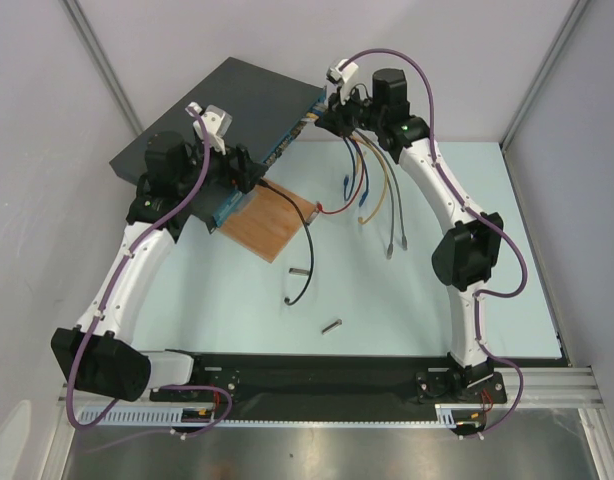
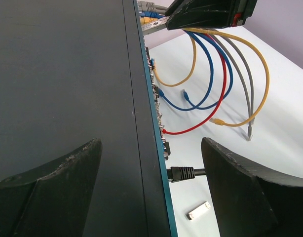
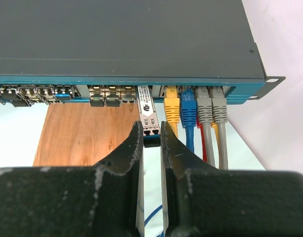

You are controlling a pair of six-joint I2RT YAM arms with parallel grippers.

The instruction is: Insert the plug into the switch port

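Note:
The dark switch (image 1: 227, 110) stands tilted at the back of the table, its row of ports along one edge. A silver plug module (image 3: 147, 109) points into that port row, left of the yellow plug; its far end meets the switch edge, and how deep it sits is hidden. My right gripper is shut on the module's near end. In the left wrist view the same module (image 2: 155, 25) shows between switch and fingers. My left gripper is open around the switch's other end, its fingers on either side of the edge, apart from each other.
Plugged beside the module are a yellow plug (image 3: 171, 106), a blue plug (image 3: 188, 106) and grey plugs. A black cable plug (image 2: 181, 173) sits near the left fingers. Loose modules (image 1: 332, 326) lie on the white table, and a wooden board (image 1: 270, 220) lies under the switch.

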